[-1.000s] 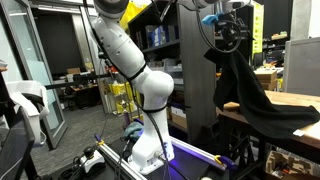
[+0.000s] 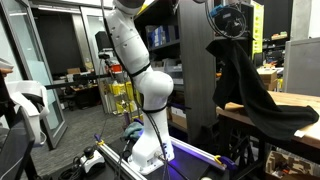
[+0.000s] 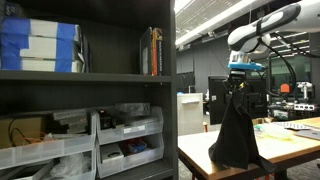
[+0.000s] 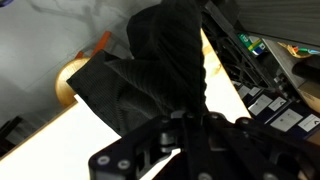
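Note:
A black cloth (image 2: 248,92) hangs from my gripper (image 2: 235,40), its lower part draped over the wooden table's edge. In exterior view 2 the cloth (image 3: 235,138) drops in folds below the raised gripper (image 3: 237,86) and rests against the tabletop. From the wrist, its dark folds (image 4: 125,90) run down to the gripper, which is shut on a bunched part. The fingertips are mostly lost against the black fabric.
The light wooden table (image 2: 290,100) extends right of the cloth. An orange round object (image 4: 66,82) lies near the cloth's corner. A dark shelf (image 3: 90,83) with bins stands at the left in exterior view 2.
In exterior view 1 my gripper and upper arm have shifted slightly right. The cloth stays held, its upper folds moving a little while the lower part looks much the same.

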